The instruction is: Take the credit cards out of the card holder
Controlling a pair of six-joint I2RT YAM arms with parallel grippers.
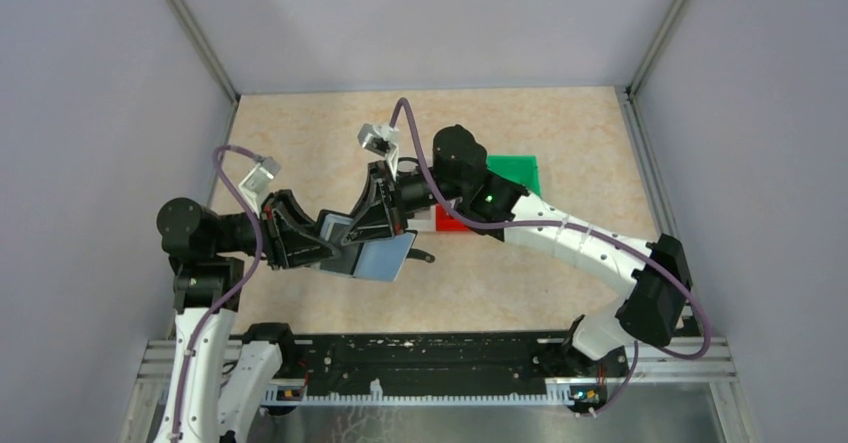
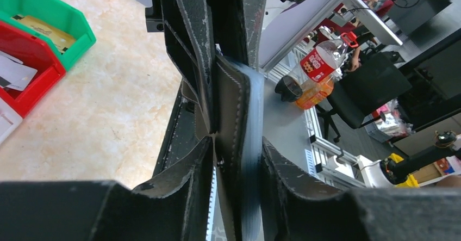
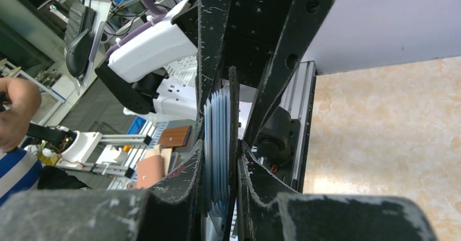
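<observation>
The card holder [image 1: 383, 258], dark leather with pale blue plastic sleeves, is held in the air between both grippers at the centre-left of the top view. My left gripper [image 1: 322, 249] has its fingers on either side of the holder; in the left wrist view the holder [image 2: 237, 143] stands upright between them. My right gripper [image 1: 356, 231] comes from the right, its fingers around the stack of sleeves [image 3: 216, 148] in the right wrist view. Whether each is fully closed on it is hard to tell. No card can be clearly made out among the sleeves.
Behind the right arm are a green bin [image 1: 515, 168] and a red bin [image 1: 452, 221], with a yellow card and pale cards inside in the left wrist view, plus a white bin [image 2: 5, 121]. The tabletop left and front of them is clear.
</observation>
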